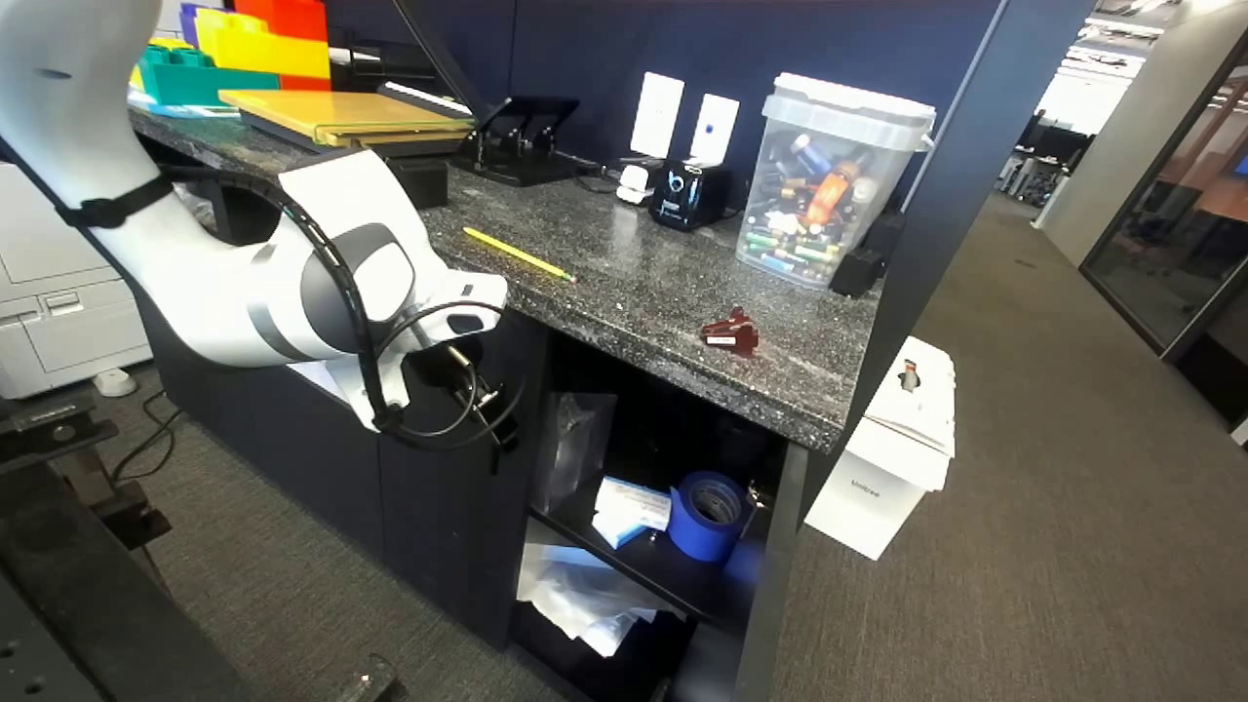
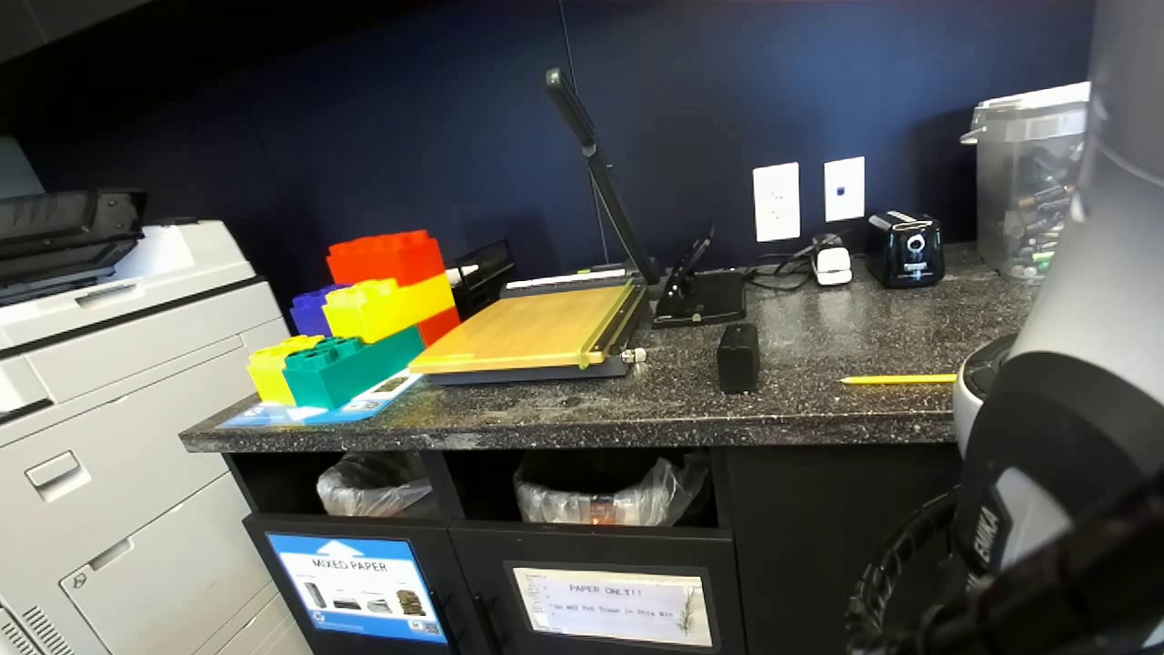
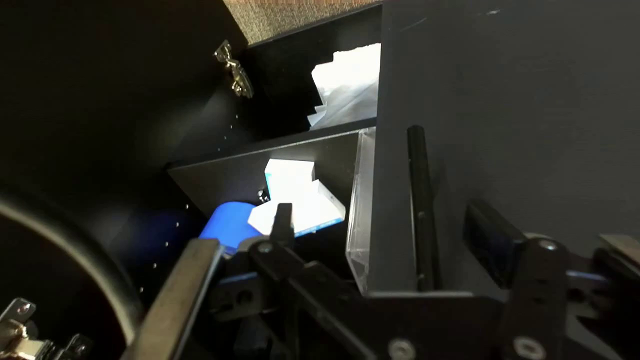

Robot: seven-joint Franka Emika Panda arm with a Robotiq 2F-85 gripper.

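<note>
My gripper is open in front of the cabinet, its two fingers well apart in the wrist view. Between them in that view appears a dark bar handle (image 3: 423,210) on the closed black door (image 3: 528,120). Whether the fingers reach around the handle cannot be told. In exterior view 1 the gripper (image 1: 500,427) hangs below the counter edge, left of the open cabinet bay. Inside that bay, a blue tape roll (image 1: 704,516) and white-and-blue boxes (image 1: 632,511) sit on the shelf. Exterior view 2 hides the gripper behind the arm.
On the speckled counter (image 1: 655,281) lie a yellow pencil (image 1: 518,253) and a dark red staple remover (image 1: 731,332). A clear battery bin (image 1: 825,187) stands at the back. The open bay's door (image 1: 774,585) juts outward. A loose cable hangs round my wrist.
</note>
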